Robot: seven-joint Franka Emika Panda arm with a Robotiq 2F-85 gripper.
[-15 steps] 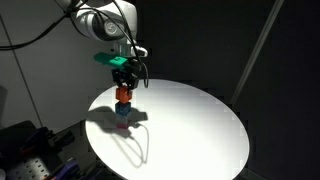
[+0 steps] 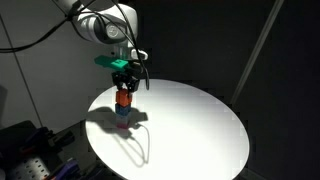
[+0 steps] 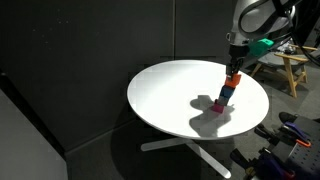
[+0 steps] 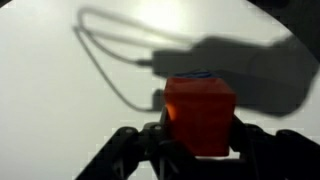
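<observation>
A red-orange block stands at the top of a small column, with my gripper shut on it from above. Directly under it is a blue block, and a pink block is lowest, on the white table. From the other side, the red-orange block, blue block and pink block line up the same way. In the wrist view the red-orange block fills the space between the dark fingers. It mostly hides what lies below; a thin blue edge shows behind it. Whether the red-orange and blue blocks touch is unclear.
The round white table is bare apart from the column, with wide free room to its right. Shadows of the arm and blocks fall across it. A wooden chair stands beyond the table in the second exterior view.
Almost nothing differs. The gripper with the red-orange block appears very slightly lower over the blue block; the blue and pink blocks stay in place.
</observation>
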